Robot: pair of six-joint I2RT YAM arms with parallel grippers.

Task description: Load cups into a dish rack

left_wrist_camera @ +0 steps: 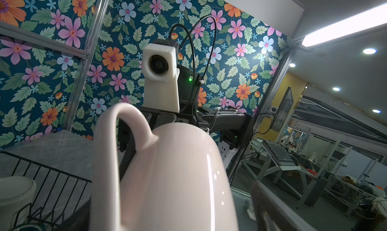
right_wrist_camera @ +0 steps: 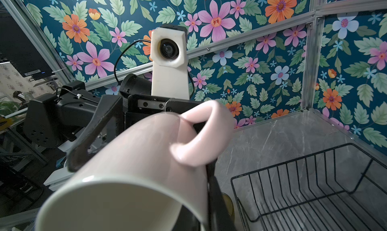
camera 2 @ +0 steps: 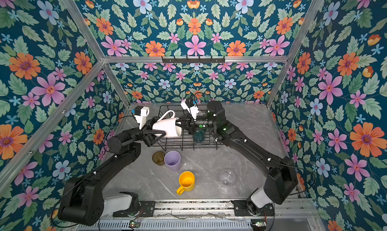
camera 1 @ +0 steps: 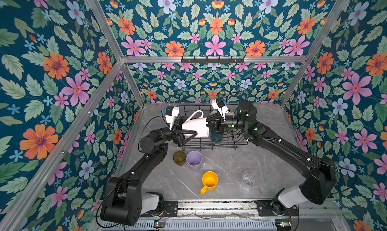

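A pale pink mug [camera 1: 195, 127] is held in the air over the black wire dish rack [camera 1: 239, 141], lying sideways with its handle up. My right gripper [camera 1: 209, 124] is shut at the mug's right end; how it grips is partly hidden. My left gripper [camera 1: 184, 131] is open, its fingers around the mug's left end. In the right wrist view the mug's rim and hollow face the camera, and the mug fills much of both wrist views. A dark teal cup [camera 2: 198, 136] and a white cup [left_wrist_camera: 12, 192] are in the rack.
On the counter in front stand a brown cup [camera 1: 179, 158], a purple cup [camera 1: 194, 161], a yellow mug [camera 1: 209, 181] and a clear glass [camera 1: 248, 177]. The counter [camera 1: 274, 158] is bare at the right and back corners.
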